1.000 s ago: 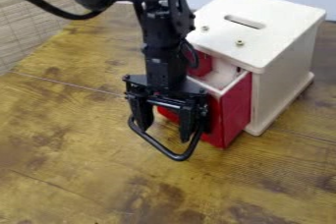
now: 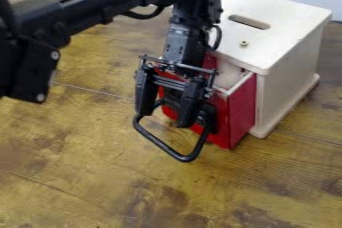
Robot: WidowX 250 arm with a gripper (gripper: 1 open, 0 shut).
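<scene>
A white wooden box (image 2: 283, 62) with a slot in its top and red panels stands on the wooden floor at the right. Its red front panel (image 2: 238, 112) faces me, with a pale inner ledge behind it. My black gripper (image 2: 174, 107) is low in front of that panel, covering much of its left part, with a curved black bar hanging below. The fingertips are dark and overlap, so whether they are open or shut, or hold anything, cannot be made out.
Bare wooden floor (image 2: 94, 172) spreads across the left and foreground. A tiled mat or wall edge shows at the top left.
The upper arm has swung down at the left in the view, and the wrist has moved to the right, covering a little more of the box top. The gripper has shifted slightly and stays at the red panel.
</scene>
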